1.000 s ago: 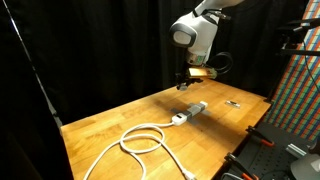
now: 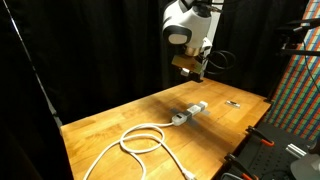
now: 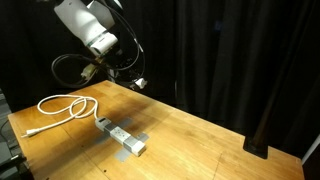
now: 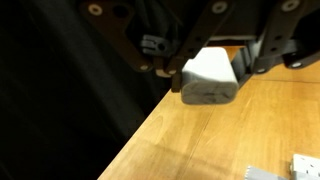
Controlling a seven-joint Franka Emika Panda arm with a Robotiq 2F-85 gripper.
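My gripper is shut on a small white block (image 4: 210, 82), whose rounded end faces the wrist camera. In exterior view 1 this block (image 2: 185, 72) hangs above the far part of the table, clear of its surface. The dark fingers are hard to make out against the black curtain there. A white power strip (image 3: 120, 136) lies on the wooden table, its pale cord (image 2: 140, 132) looped beside it. Only a corner of the strip (image 4: 306, 166) enters the wrist view, low at the right.
Grey tape patches (image 3: 122, 154) lie by the strip. A small metallic item (image 2: 232, 102) rests toward the table's right side in exterior view 1. Black curtains (image 3: 220, 60) stand behind the table. Much of the wooden top (image 3: 205, 145) is bare.
The gripper and the white block have risen higher above the table over the last second. The power strip and its cord have stayed in place.
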